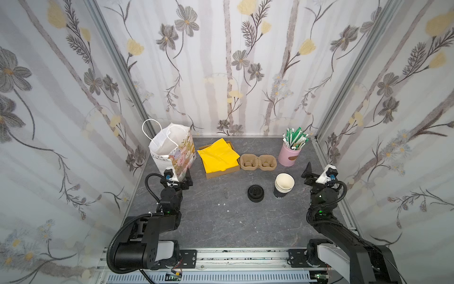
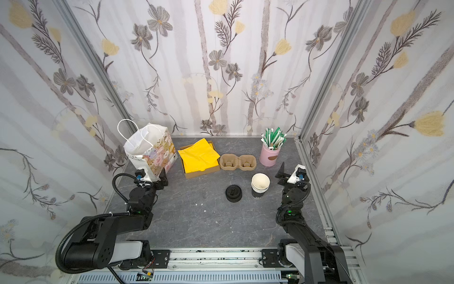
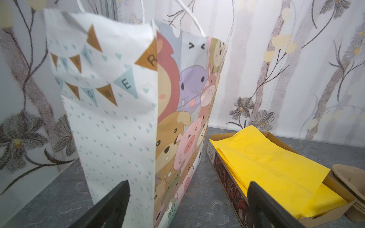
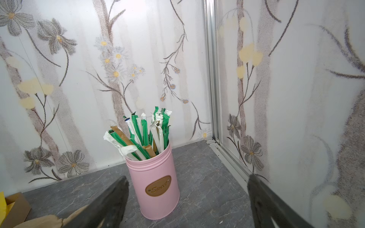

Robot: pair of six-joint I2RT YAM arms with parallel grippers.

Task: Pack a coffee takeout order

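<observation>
A white paper bag [image 3: 121, 121] with cartoon animals stands upright and open at the back left. My left gripper is open in front of it, nothing between its fingers. Beside the bag, a cardboard box holds yellow napkins [image 1: 218, 156]. The brown two-cup carrier [image 1: 258, 162] sits right of that box, empty. Nested white cups [image 1: 284, 182] and black lids [image 1: 255, 193] stand at the middle right. A pink canister [image 4: 155, 186] holds wrapped green and white straws [image 4: 142, 133]. My right gripper is open and empty, right of the cups and nearer than the canister.
The grey tabletop [image 1: 227, 222] is clear across its front middle. Patterned walls enclose the left, right and back, with a metal post [image 4: 210, 72] at the back right corner. A metal rail [image 1: 241, 255] runs along the front edge.
</observation>
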